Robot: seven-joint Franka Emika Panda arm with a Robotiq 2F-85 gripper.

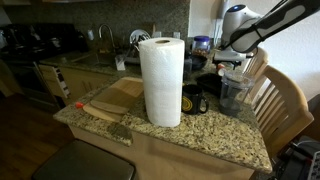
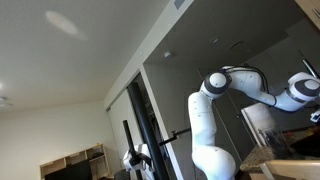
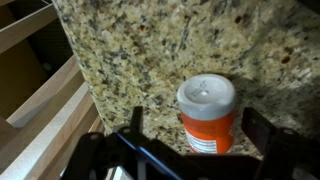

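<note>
An orange bottle with a white cap (image 3: 207,95) and a white label stands on the speckled granite counter in the wrist view, seen from above. My gripper is open over it, with one dark finger (image 3: 131,137) to the left of the bottle and the other to its right. Gaps show on both sides, so neither finger appears to touch it. In exterior view 1 the white arm (image 1: 238,22) reaches down at the back right of the counter, where the bottle is too small to make out clearly.
A paper towel roll (image 1: 162,84), a black mug (image 1: 193,99) and a clear pitcher (image 1: 236,92) stand nearer the front of the counter. Wooden cutting boards (image 1: 117,96) lie to the left. A wooden chair (image 1: 283,100) is close on the right.
</note>
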